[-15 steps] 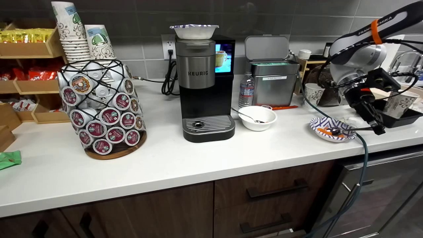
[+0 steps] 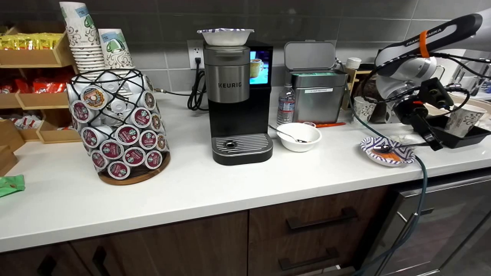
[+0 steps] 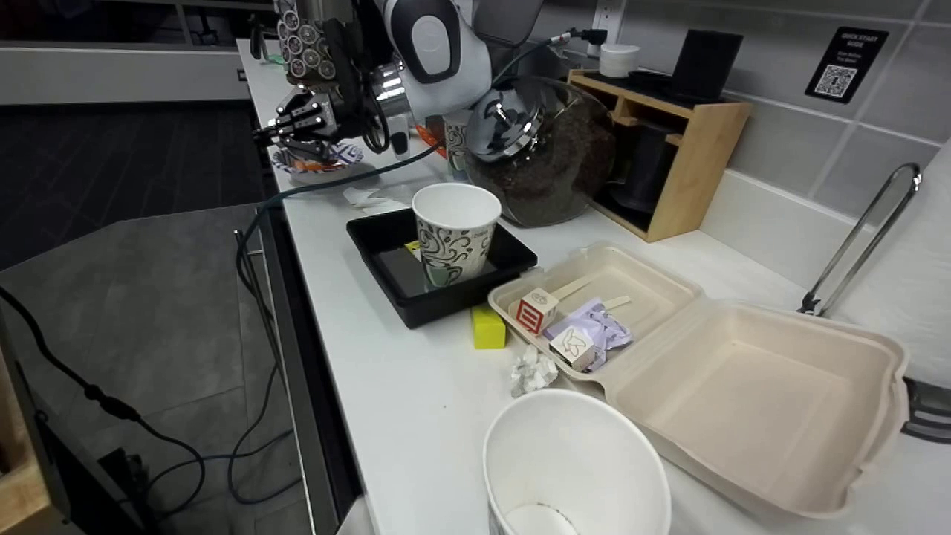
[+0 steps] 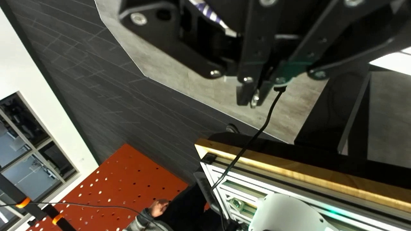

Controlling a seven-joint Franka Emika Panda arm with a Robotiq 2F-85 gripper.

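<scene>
Over the right part of the counter, my gripper (image 2: 434, 142) is shut on the handle of a metal spoon (image 2: 414, 144). The spoon's dark, shiny head is at a small patterned bowl (image 2: 405, 159), which has a purple-and-white rim and something orange (image 2: 389, 155) inside. Whether the head touches the orange contents is hard to tell. From the other side, the gripper (image 3: 267, 134) is just above the bowl (image 3: 343, 157), near the counter's front edge. In the wrist view the fingertips (image 4: 242, 95) are close together, and a strip of the bowl's rim (image 4: 210, 13) shows behind the linkage.
A white bowl (image 2: 307, 144) with another spoon stands left of the patterned bowl, beside a water bottle (image 2: 286, 105). Behind the gripper is a black tray (image 3: 379, 258) with a paper cup (image 3: 456, 233). A hose (image 2: 419, 202) hangs over the counter edge. The counter before the coffee maker (image 2: 241, 151) is clear.
The arm and gripper have shifted slightly left in exterior view 1. The spoon's head has moved a little left within the bowl's outline, while the bowl has barely moved.
</scene>
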